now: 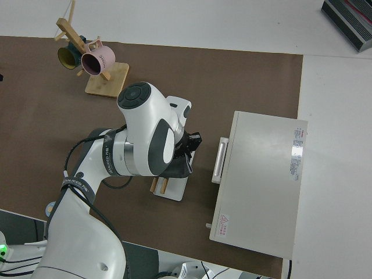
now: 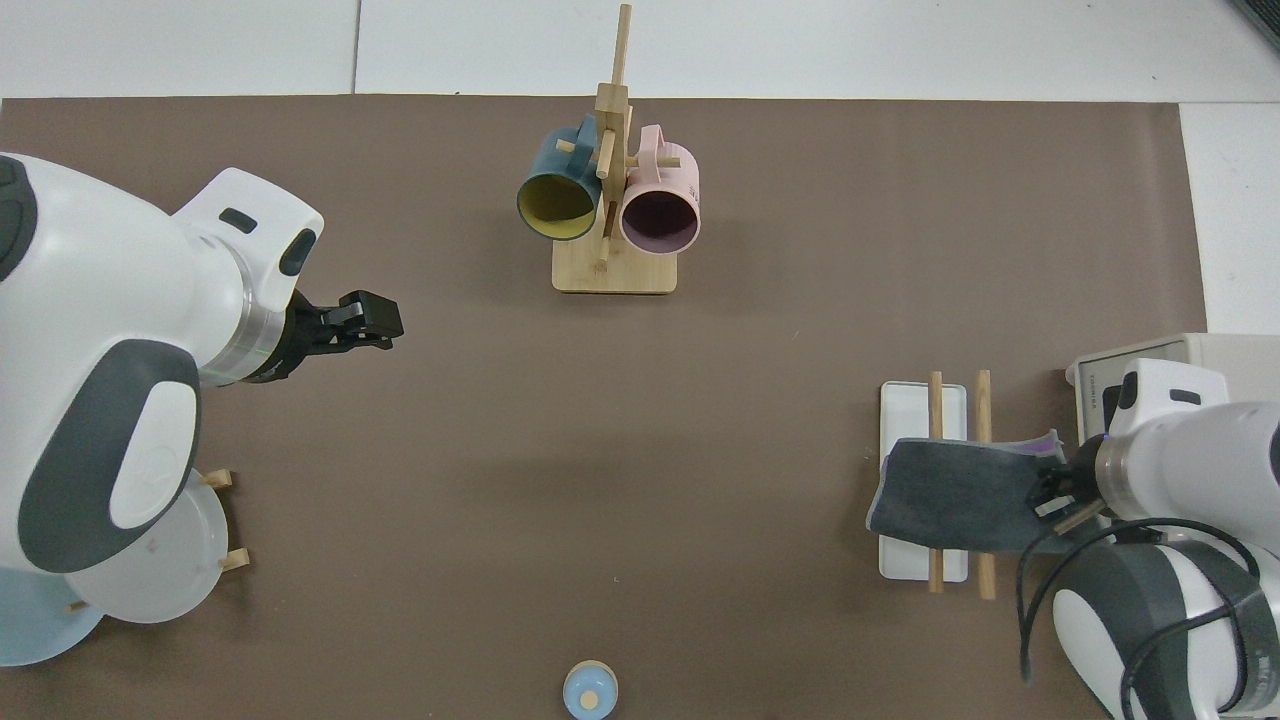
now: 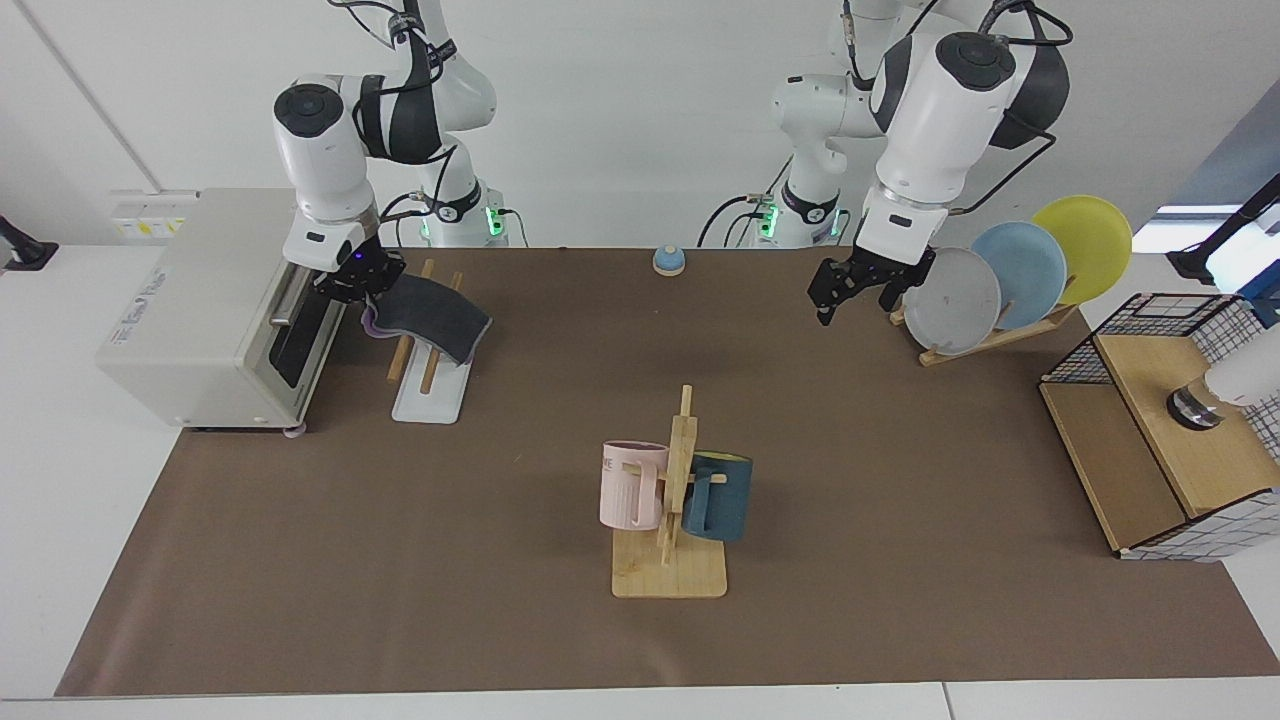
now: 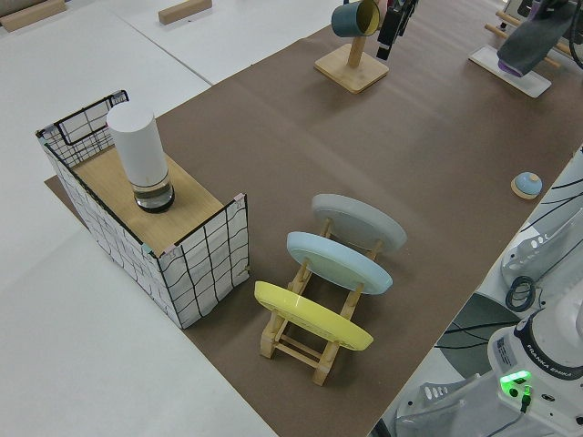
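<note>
My left gripper (image 2: 372,322) hangs over the left part of the mat, by the plate rack holding white (image 3: 950,300), blue (image 3: 1018,272) and yellow (image 3: 1082,240) plates; whether it is open or shut is unclear. My right gripper (image 3: 357,283) is at the grey cloth (image 2: 960,492), which lies across two wooden bars of a white-based rack (image 2: 900,408); whether it grips the cloth is hidden. A wooden mug tree (image 2: 614,274) holds a teal mug (image 3: 728,498) and a pink mug (image 2: 672,180).
A white appliance (image 1: 261,186) stands beside the cloth rack. A wire-sided wooden shelf (image 3: 1116,468) with a white cylinder (image 4: 137,146) sits beyond the plates. A small blue round object (image 2: 589,690) lies at the mat's edge. The mat's middle is clear.
</note>
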